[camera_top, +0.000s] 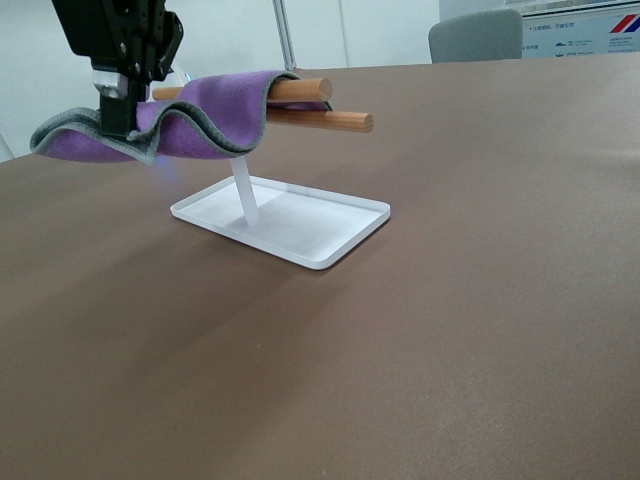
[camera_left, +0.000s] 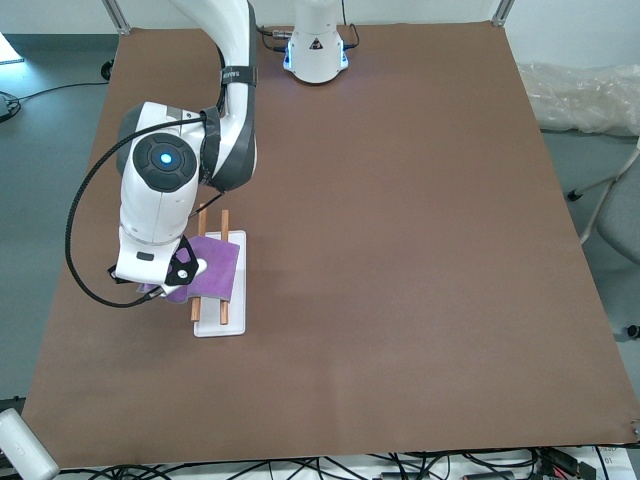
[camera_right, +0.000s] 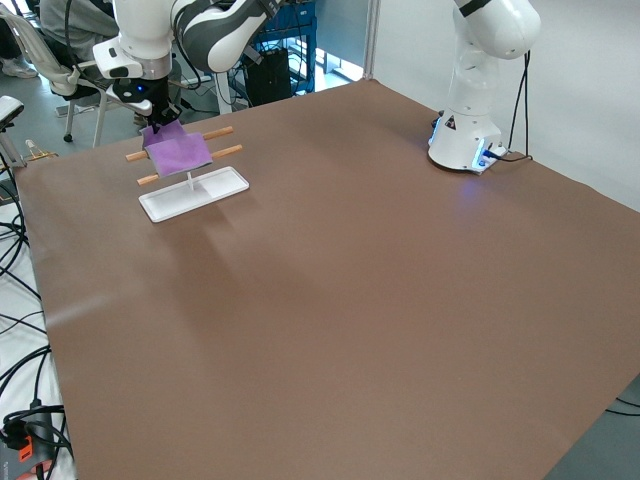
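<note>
A purple cloth (camera_top: 210, 110) with grey edging lies draped over two wooden rods (camera_top: 320, 119) on a white stand (camera_top: 300, 220), seen also as the cloth (camera_right: 182, 150) in the right view. My gripper (camera_top: 120, 120) is at the cloth's outer part, at the rack's left end in the top view, its tips against the fabric; whether its fingers are shut on it is hard to tell. In the left view the arm hides much of the gripper over the cloth (camera_left: 215, 265).
The brown table (camera_left: 400, 250) is otherwise clear. My own white arm (camera_right: 470, 130) stands at the table's edge, and cables (camera_left: 420, 465) run along the near edge in the left view.
</note>
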